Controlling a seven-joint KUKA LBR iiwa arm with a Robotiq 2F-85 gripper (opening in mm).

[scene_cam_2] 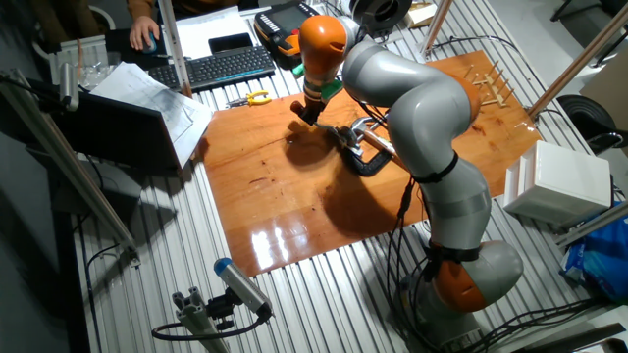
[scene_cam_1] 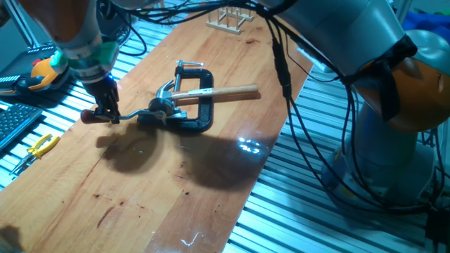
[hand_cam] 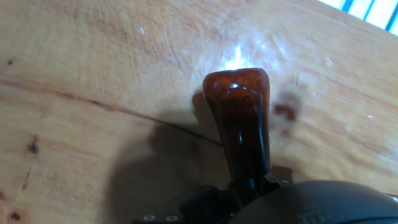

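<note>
My gripper is shut on the dark reddish-brown wooden handle of a crank. The handle's rounded end sticks out past the fingers in the wrist view, just over the tabletop. From the grip, a thin bent metal crank arm runs to a round metal mechanism beside a black C-shaped clamp. Part of the handle is hidden by the fingers. A claw hammer with a pale wooden handle lies across the clamp.
Yellow-handled pliers lie off the table's left edge, near a keyboard. A small wooden rack stands at the far end. Cables hang from the arm over the table's right side. The wooden table's near part is clear.
</note>
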